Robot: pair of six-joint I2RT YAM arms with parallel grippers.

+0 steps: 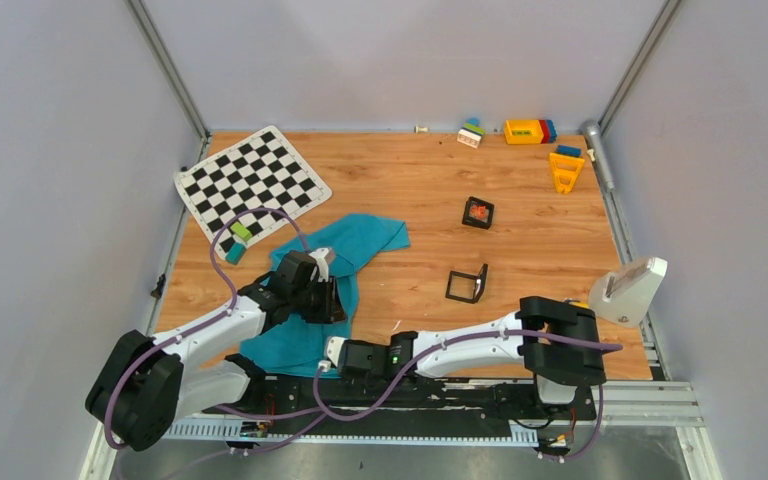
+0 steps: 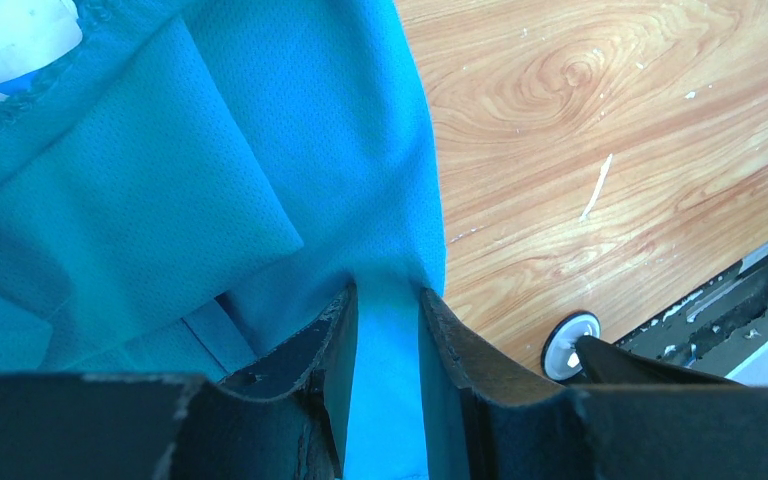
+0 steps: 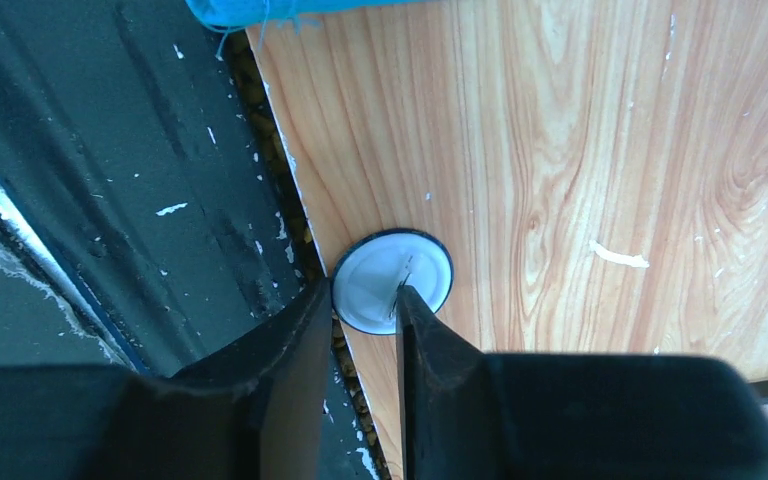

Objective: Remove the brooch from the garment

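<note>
The turquoise garment point(image 1: 355, 240) lies crumpled on the left of the table, partly under my left arm. Over its surface, my left gripper stands part open, and only cloth shows below the gap between its fingertips. The brooch point(image 3: 390, 257), a round white disc with a dark rim and a thin pin, is at the tips of my right gripper, which is shut on it. It appears clear of the garment, over the table's front edge. In the left wrist view the brooch point(image 2: 569, 346) is beside the cloth too. The top view hides it.
A chequered board point(image 1: 253, 180) with small blocks lies at the back left. An open black frame point(image 1: 466, 285) and a small black box point(image 1: 478, 212) sit right of centre. Toy bricks point(image 1: 528, 132) stand at the back. Bare wood fills the middle right.
</note>
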